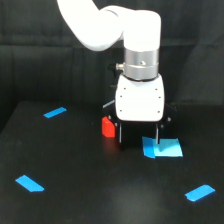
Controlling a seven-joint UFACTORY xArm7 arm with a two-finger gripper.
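My white gripper (139,132) hangs over the middle of the dark table, pointing down. Its dark fingers stand well apart, and nothing shows between them. Left of the gripper is a small red object (108,127), partly covered by the hand or its left finger. To the lower right lies a light blue patch (168,148) on the tabletop, with the right finger over its upper left part. How high the fingertips are above the surface is hard to tell.
Strips of blue tape mark the dark table: one at the back left (55,112), one at the front left (29,184), one at the front right (200,193). The front middle is bare. A black curtain hangs behind.
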